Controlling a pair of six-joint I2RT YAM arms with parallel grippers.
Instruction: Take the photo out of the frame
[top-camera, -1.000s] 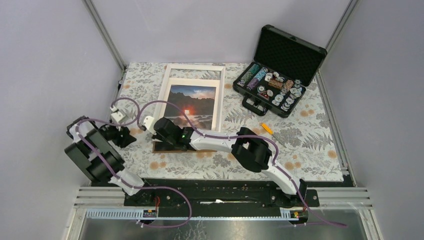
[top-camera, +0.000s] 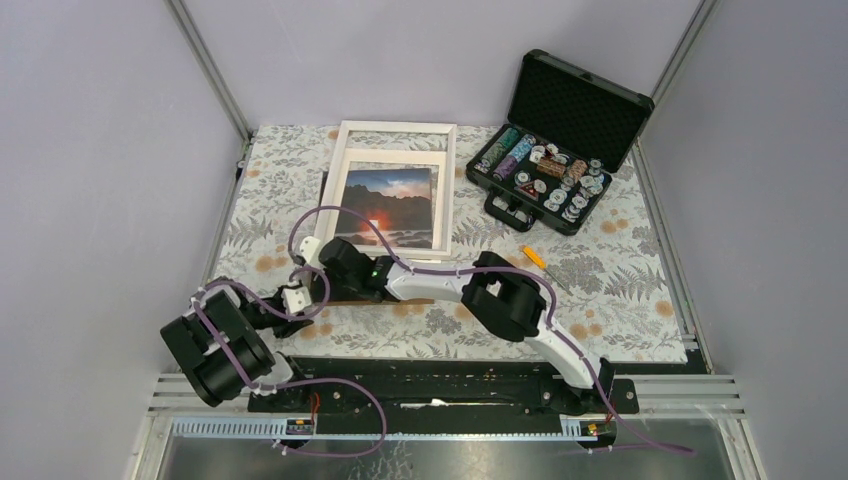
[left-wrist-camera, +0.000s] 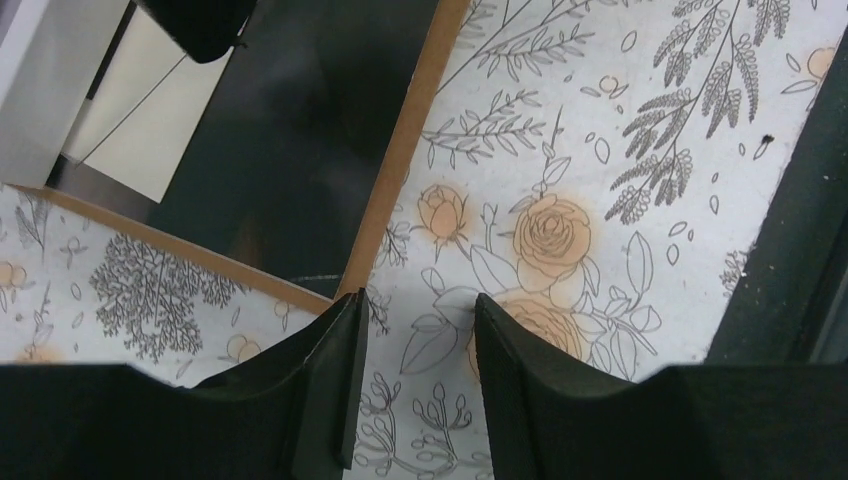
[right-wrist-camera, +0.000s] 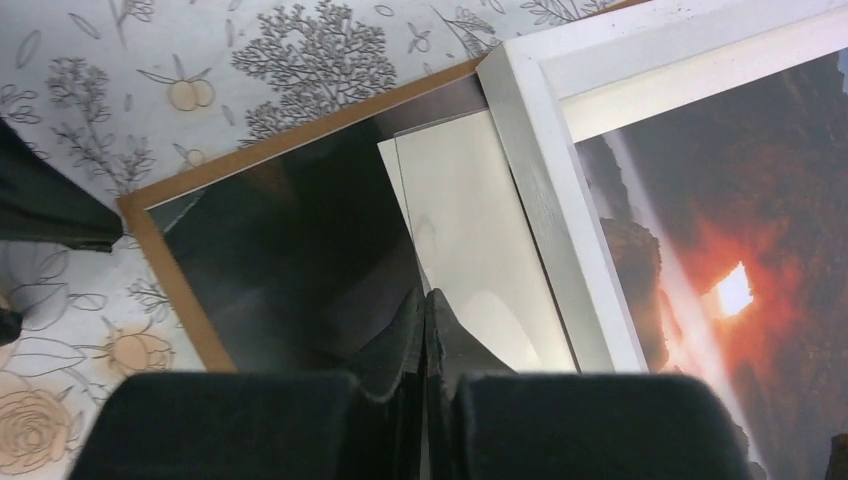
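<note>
The sunset photo (top-camera: 400, 212) lies face up inside the white frame (top-camera: 450, 190). That frame sits shifted off a dark glossy panel (left-wrist-camera: 300, 130) with a brown rim (left-wrist-camera: 410, 120), leaving the panel's near part bare. A cream card strip (right-wrist-camera: 465, 190) shows between panel and white border in the right wrist view. My right gripper is shut over the panel and card, the edge of a thin clear sheet between its fingers. At the panel's near left corner, my left gripper is part open and empty, its left fingertip close to the brown corner; contact cannot be told.
An open black case (top-camera: 560, 190) of poker chips stands at the back right. An orange-handled tool (top-camera: 534, 256) lies right of the frame. Patterned cloth (top-camera: 620, 290) is clear at the right front.
My left gripper has come forward and right to the panel's near left corner. The white frame has shifted slightly right and back, and my right gripper has moved slightly right.
</note>
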